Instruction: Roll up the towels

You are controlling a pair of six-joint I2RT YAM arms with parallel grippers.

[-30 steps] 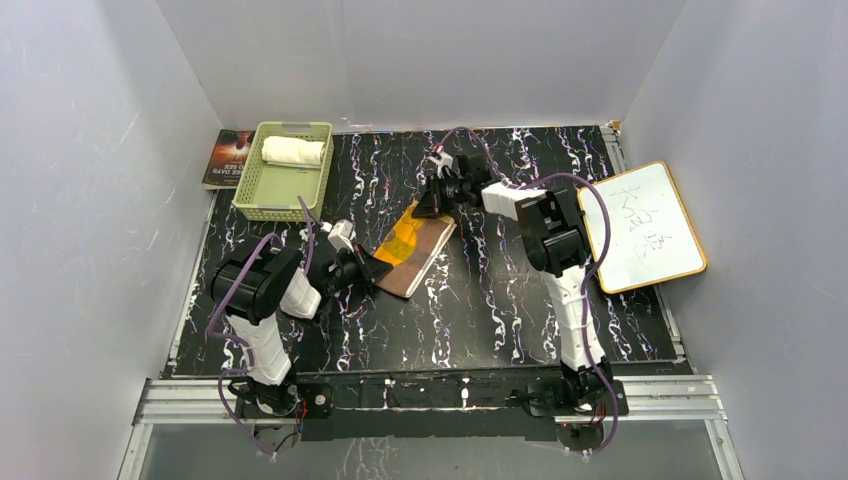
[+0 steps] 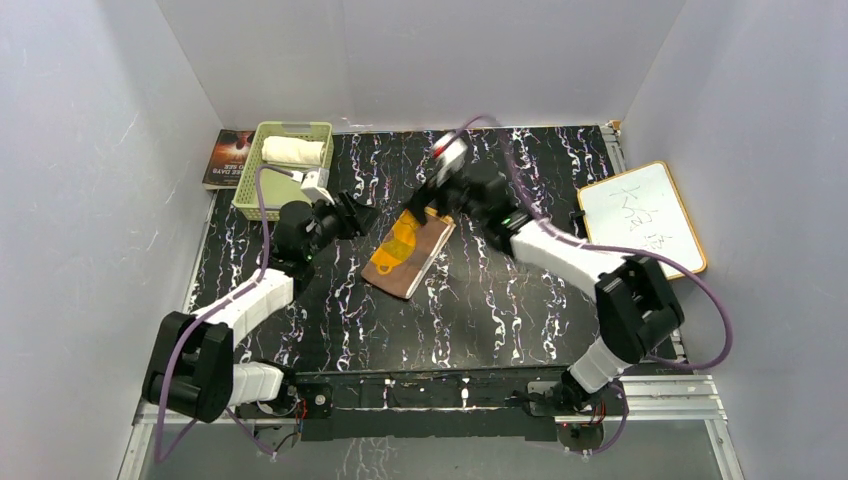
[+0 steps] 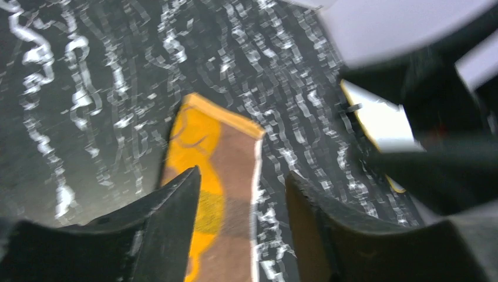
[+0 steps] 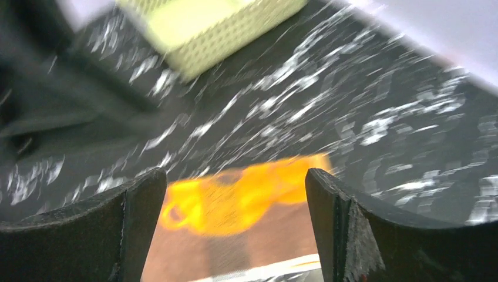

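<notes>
A folded brown and yellow towel lies slanted at the middle of the table, also seen in the left wrist view and the right wrist view. My left gripper hangs above and left of it, its fingers apart with nothing visible between them. My right gripper, blurred in the top view, is raised over the towel's far end; in the right wrist view its fingers are apart, with the towel below. A rolled white towel lies in the green basket at the back left.
A whiteboard lies along the right side. A book sits beside the basket. Walls enclose the back and sides; the front middle of the table is bare.
My left gripper has lifted from the towel's near end and moved toward the back. The right arm has swung round, blurred, with its elbow farther front-right. The towel looks unmoved.
</notes>
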